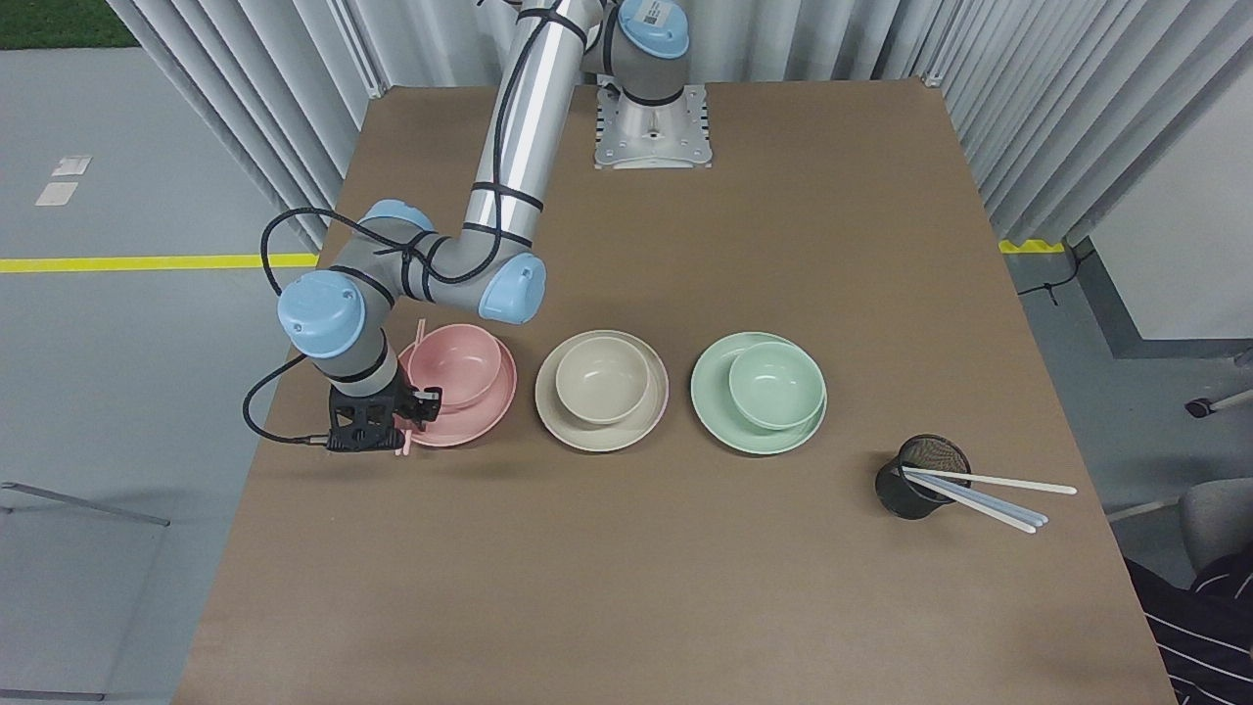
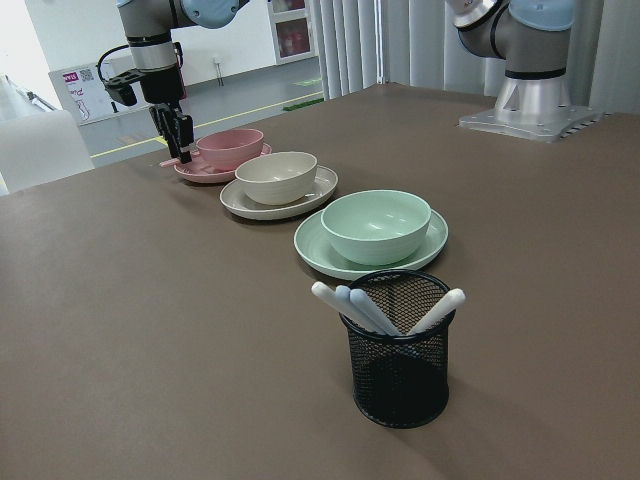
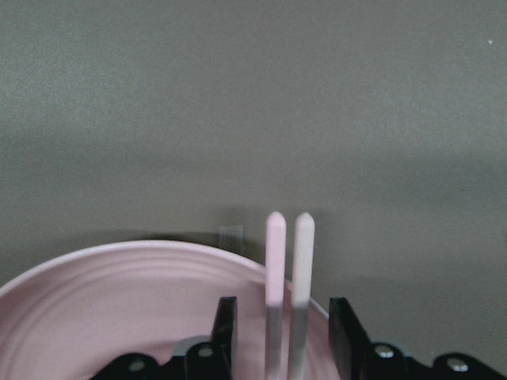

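Observation:
My black gripper is low over the left side of the pink plate (image 3: 135, 301), its fingers apart on either side of a pair of pink chopsticks (image 3: 275, 261) that reach past the plate's rim. In the front view the gripper (image 1: 411, 409) is beside the pink bowl (image 1: 455, 358), which sits on the pink plate (image 1: 482, 417); the left view shows the gripper (image 2: 183, 155) there too. Whether the fingertips touch the chopsticks I cannot tell.
A cream bowl (image 1: 602, 378) on its plate and a green bowl (image 1: 776, 384) on its plate stand to the right. A black mesh cup (image 1: 910, 493) with several chopsticks is at the right. The front of the table (image 1: 658, 587) is clear.

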